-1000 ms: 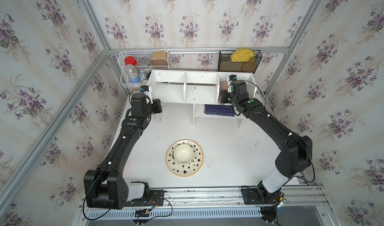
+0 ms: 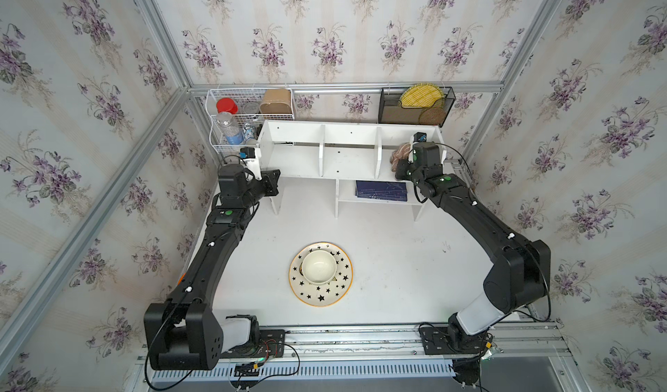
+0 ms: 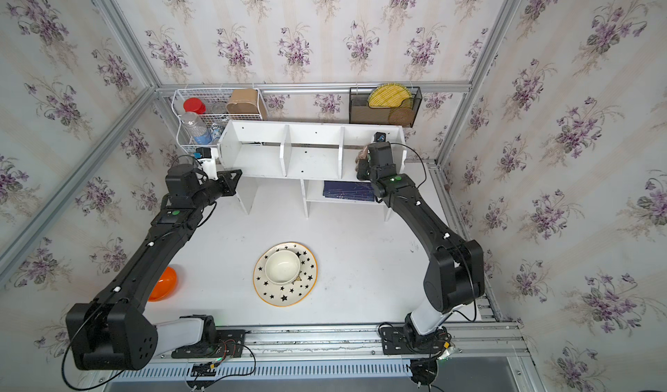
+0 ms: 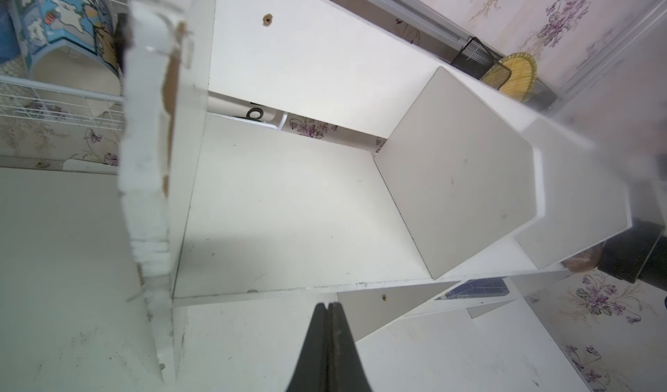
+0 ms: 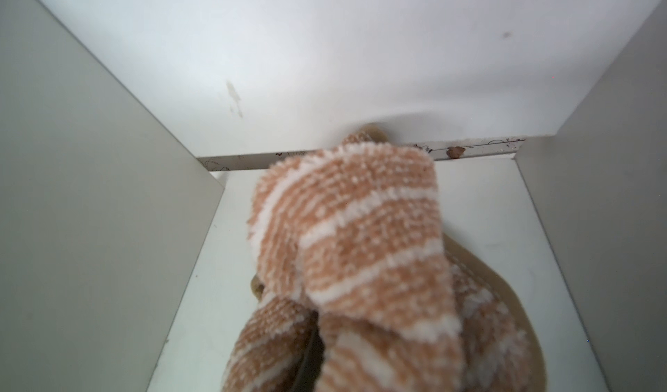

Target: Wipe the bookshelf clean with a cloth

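Observation:
The white bookshelf stands at the back of the table, its upper level split into three compartments. A brown cloth with white stripes fills the middle of the right wrist view, inside the right compartment near its back panel. My right gripper is at that compartment's front; the cloth is bunched over its fingers, which are hidden, and it is held there. My left gripper is shut with nothing between its fingers, in front of the empty left compartment and apart from the shelf's left side panel.
A dark blue folded item lies on the lower shelf. A plate with stars bearing a bowl sits mid-table. A white wire basket and a black mesh basket hang behind the shelf. The right of the table is clear.
My right gripper has moved rightward with the cloth, away from the compartment's left divider. The left arm has shifted about slightly before the left compartment, its gripper still shut.

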